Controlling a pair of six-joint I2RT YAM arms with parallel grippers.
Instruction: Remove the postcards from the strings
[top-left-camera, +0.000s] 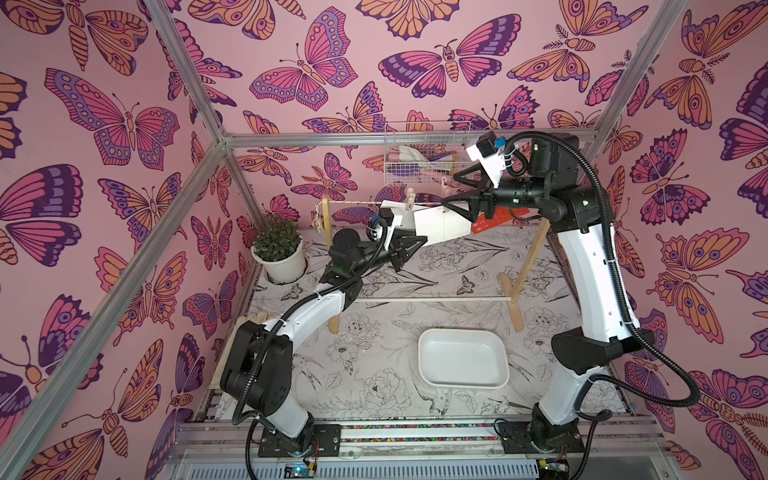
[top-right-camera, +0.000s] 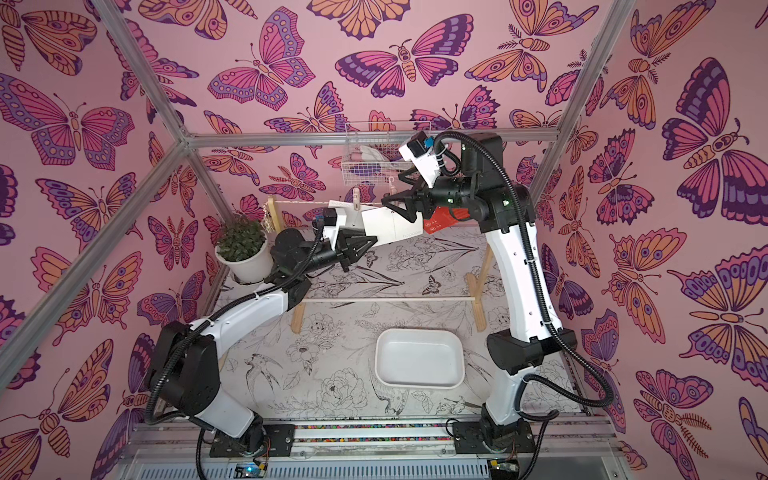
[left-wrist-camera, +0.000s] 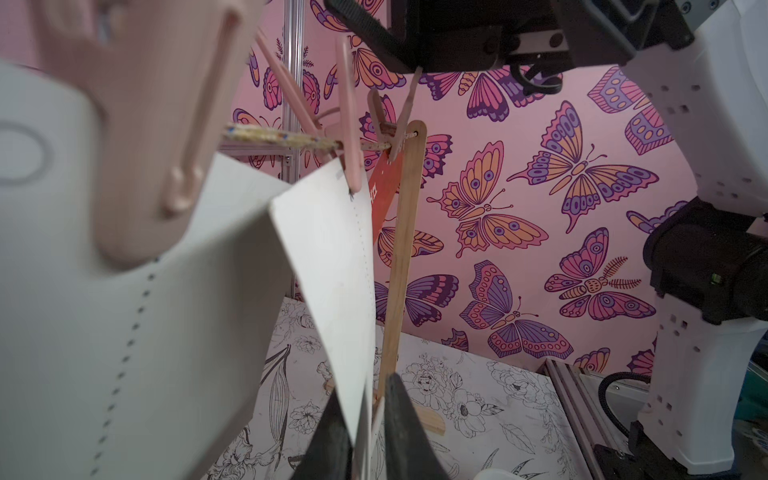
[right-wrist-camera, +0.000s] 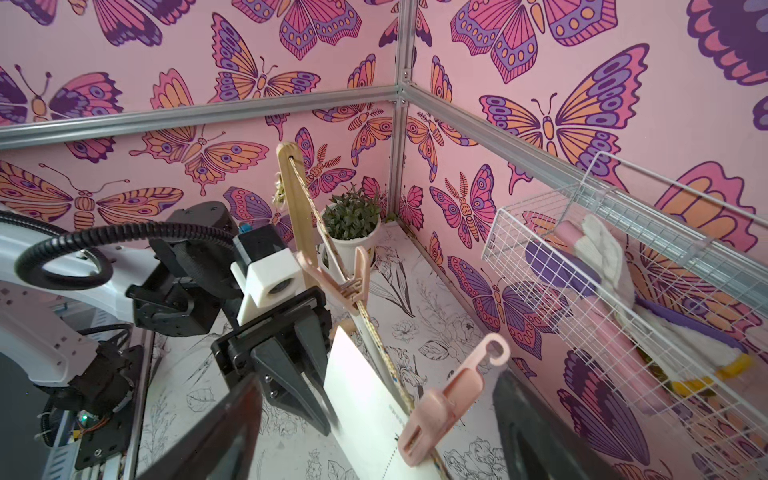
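A white postcard (top-left-camera: 442, 226) hangs from the string, held at its top by a pink clothespin (right-wrist-camera: 441, 416). My right gripper stands open with its fingers on either side of that clothespin. At the card's left edge, my left gripper is part open, a finger (left-wrist-camera: 408, 432) on each side of the card (left-wrist-camera: 324, 256). Further left another pale card (left-wrist-camera: 160, 328) hangs under its own pin (top-right-camera: 356, 197). A red card (top-left-camera: 500, 218) hangs to the right, partly behind my right gripper.
A white tray (top-left-camera: 462, 386) stands on the table at the front right. A wire basket (right-wrist-camera: 520, 240) is on the back wall, close behind the string. Wooden posts (top-left-camera: 528, 260) carry the string; a potted plant (top-left-camera: 278, 240) stands at the left.
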